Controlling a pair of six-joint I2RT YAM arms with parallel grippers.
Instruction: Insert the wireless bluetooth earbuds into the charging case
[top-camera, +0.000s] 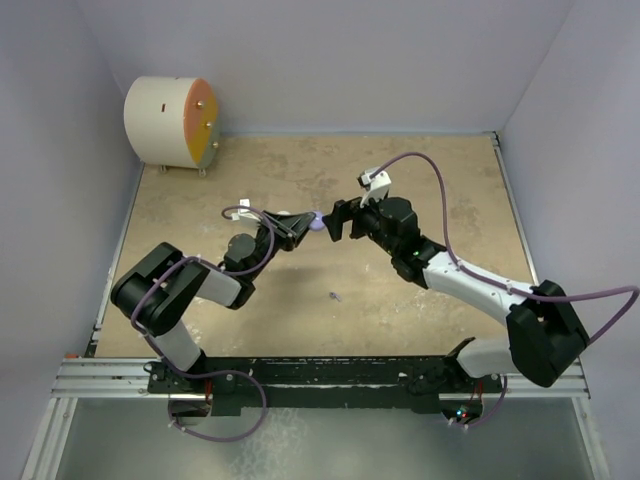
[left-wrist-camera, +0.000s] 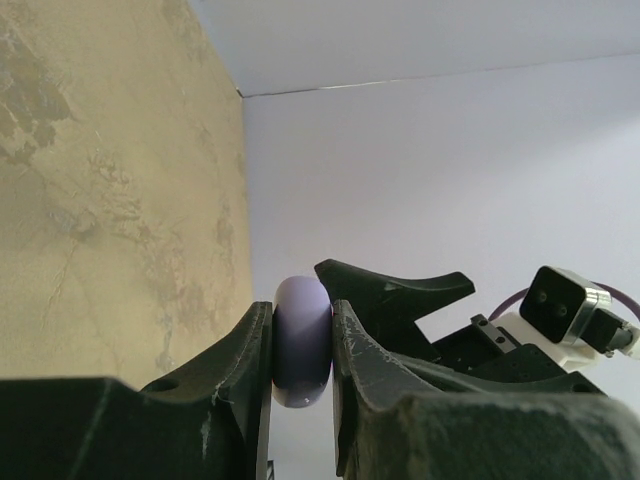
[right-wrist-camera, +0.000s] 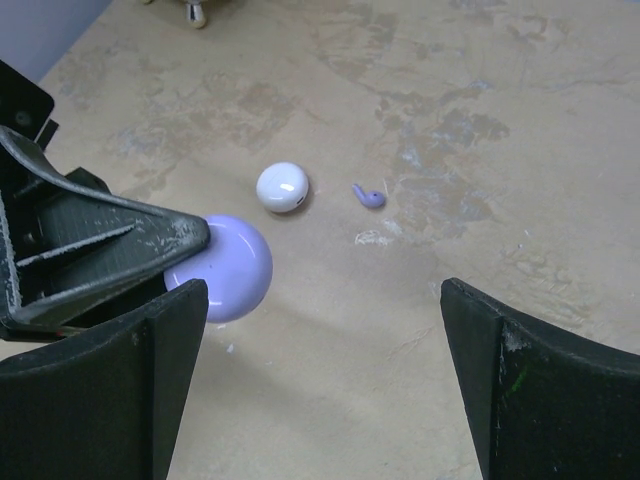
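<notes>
The rounded purple charging case is pinched upright between the fingertips of my left gripper, raised above the table. Its lid looks closed from the wrist views. My right gripper stands open just to the right of the case, nothing between its fingers. In the right wrist view, the case shows beyond the right gripper's left finger, held at its edge by the left gripper. A small purple earbud lies on the table there. From above, a small purple piece lies below the grippers; I cannot tell whether it is that same earbud.
A glossy white rounded object rests near the earbud. At the back left stands a cream drum-shaped container on little feet. The right half of the tan table is clear.
</notes>
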